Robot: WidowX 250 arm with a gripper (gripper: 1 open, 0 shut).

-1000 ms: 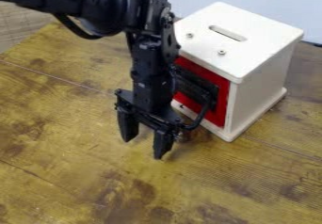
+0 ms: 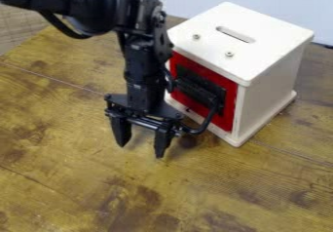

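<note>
A white wooden box (image 2: 260, 56) with a slot and two screws on top stands at the upper right, its red front (image 2: 225, 119) facing left with a dark fitting on it. My black gripper (image 2: 142, 138) hangs just in front of that face, low over the wooden table, its two fingers pointing down and apart, with nothing visible between them. A dark cable or bar runs from beside the gripper toward the box's front.
The wooden table (image 2: 65, 168) is clear on the left and in the foreground. A pale wall lies behind the box, and a woven surface shows at the far upper left.
My gripper has shifted slightly left, away from the box's front. The box has not visibly moved.
</note>
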